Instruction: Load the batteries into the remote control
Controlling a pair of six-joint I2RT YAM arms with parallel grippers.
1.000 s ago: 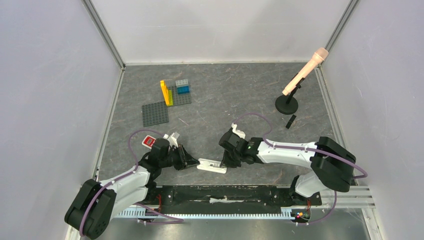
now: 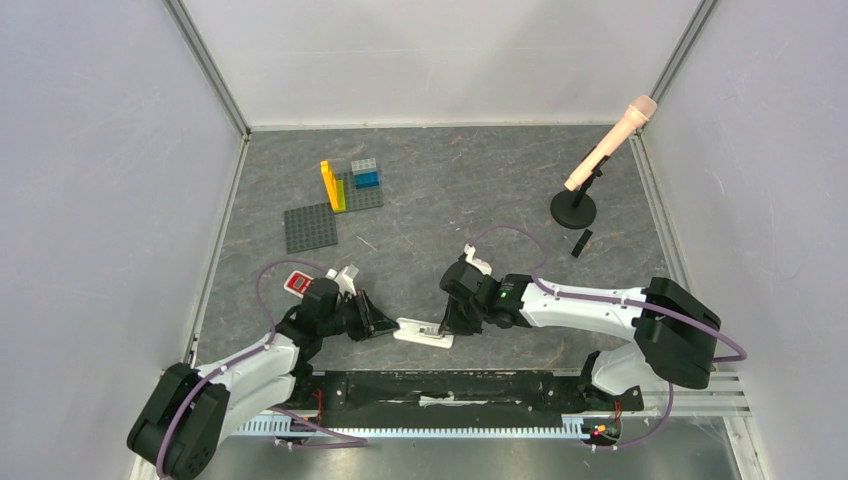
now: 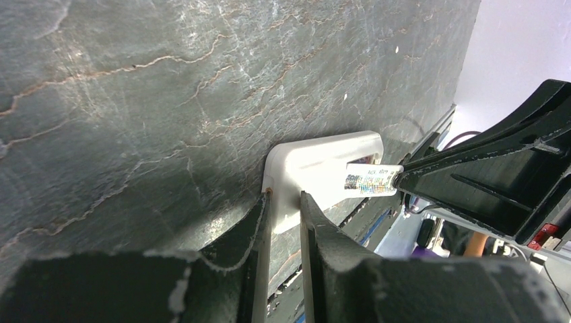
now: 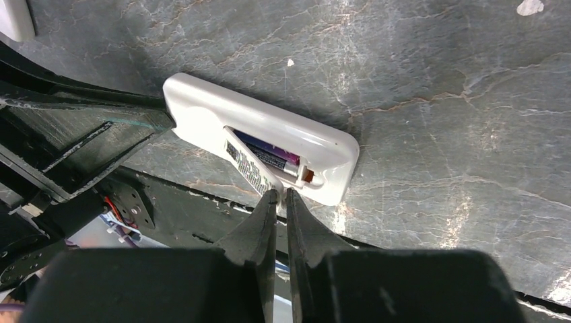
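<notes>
The white remote (image 2: 410,333) lies on the grey table near its front edge. My left gripper is shut on the remote's end. My right gripper is shut on the white battery cover (image 4: 249,161), which sits tilted over the compartment, its printed label showing. Inside the compartment a purple battery (image 4: 276,149) and a second battery with a copper-coloured end (image 4: 308,175) show, partly hidden by the cover.
Baseplates (image 2: 309,227) with bricks stand at the back left. A red-and-white object (image 2: 297,283) lies by my left arm. A microphone on a stand (image 2: 572,208) is at the right. The table's middle is clear.
The right arm has shifted very slightly at its elbow; the remote and left gripper look unchanged.
</notes>
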